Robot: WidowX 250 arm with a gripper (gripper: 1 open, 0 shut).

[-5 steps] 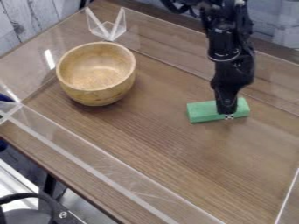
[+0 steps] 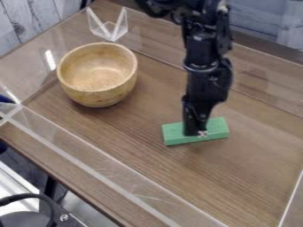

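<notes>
My black gripper (image 2: 196, 127) reaches down from the top centre, its tip shut and resting on or just over a flat green rectangular block (image 2: 214, 129) on the wooden table. The tip hides part of the block's middle; I cannot tell whether it touches.
A large wooden bowl (image 2: 99, 74) stands at the left, with a clear angular object (image 2: 108, 26) behind it. The table's left edge runs diagonally, with dark cables beyond at the lower left. The front and right of the table are clear.
My gripper and the green block have both moved left and toward the front of the table, the tip staying at the block.
</notes>
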